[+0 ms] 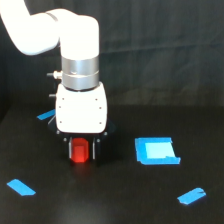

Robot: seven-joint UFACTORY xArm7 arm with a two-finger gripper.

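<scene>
In the camera view, a small red block is left of the middle. My white gripper is directly over it, pointing straight down. Its dark fingers reach down on either side of the block and blend into the black background. The right finger shows faintly, slightly apart from the block's right side. Whether the left finger touches the block is too dark to tell, and so is whether the block is clear of the table.
To the right, blue tape frames a pale square on the table. Blue tape strips lie at front left, front right and behind the gripper. The table between block and square is clear.
</scene>
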